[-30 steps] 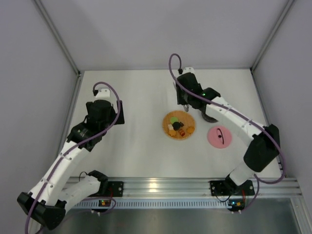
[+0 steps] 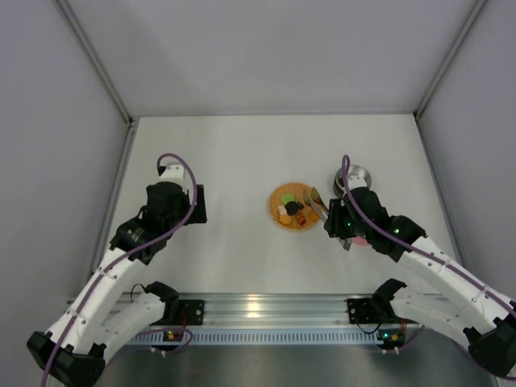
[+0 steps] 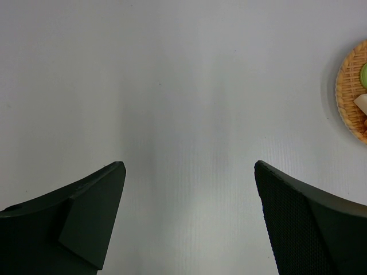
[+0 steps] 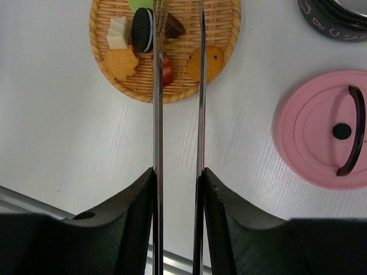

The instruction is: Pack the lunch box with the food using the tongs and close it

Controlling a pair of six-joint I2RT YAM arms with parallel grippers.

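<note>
In the right wrist view my right gripper is shut on silver tongs [image 4: 157, 132], whose arms stand apart and reach over the round woven basket [image 4: 232, 31]. In the basket lie a black sandwich cookie [image 4: 141, 30], a white piece [image 4: 118, 33], a flower-shaped biscuit [image 4: 120, 63], a round biscuit [image 4: 205, 62], a red piece [image 4: 167, 71], a brown piece [image 4: 174, 27] and a green piece [image 4: 139, 4]. One tong tip overlaps the black cookie in this view; contact is unclear. My left gripper stands open and empty, over bare table.
A dark round lunch box [image 4: 327, 22] with a metallic inside stands right of the basket. Nearer the front lies its pink lid [image 4: 301, 134] with a black handle, partly covered by the right arm in the top view. The table's left is clear.
My right arm has swung from behind the basket to its right side, with the tongs along. Over the last moment the tong tips came down toward the basket. The left arm shifted only slightly.
</note>
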